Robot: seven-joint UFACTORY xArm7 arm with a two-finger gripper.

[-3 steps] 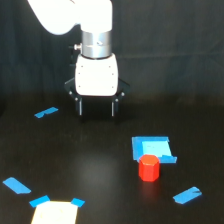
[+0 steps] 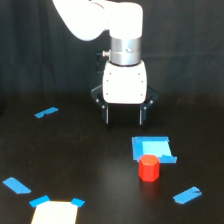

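Note:
My gripper (image 2: 125,117) hangs in the upper middle of the camera view, its white hand (image 2: 124,85) pointing down. The dark fingers stand wide apart and nothing shows between them. Lower down and to the right in the picture, a small red block (image 2: 149,168) with a many-sided outline rests on the dark table. It appears apart from the gripper. Just behind it lies a blue square (image 2: 138,148) with a paler patch in its middle, its front edge partly covered by the block.
A cream-coloured object (image 2: 55,213) is cut off by the bottom edge at left, with blue tape at its corners. Other blue tape strips lie at left (image 2: 17,186), far left (image 2: 46,112) and front right (image 2: 187,195). The middle of the table is clear.
The gripper has moved right and a little lower in the picture, its fingers still apart. Block, blue square and tape strips look unmoved.

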